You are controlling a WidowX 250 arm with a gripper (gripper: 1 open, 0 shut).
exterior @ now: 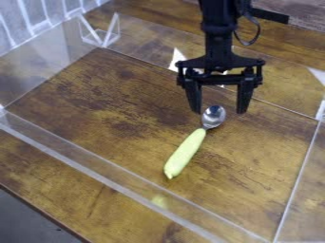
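Observation:
The black gripper (219, 100) hangs open in the upper middle, its fingers spread on either side, just above and around the metal head (214, 117) of a spoon-like utensil. That utensil's pale yellow-green handle (185, 155) lies on the wooden table, angled toward the lower left. Nothing shows held between the fingers.
Clear plastic walls (89, 162) border the wooden work area (102, 100). Small white objects, partly hidden, sit behind the gripper. The left and right parts of the floor inside are bare.

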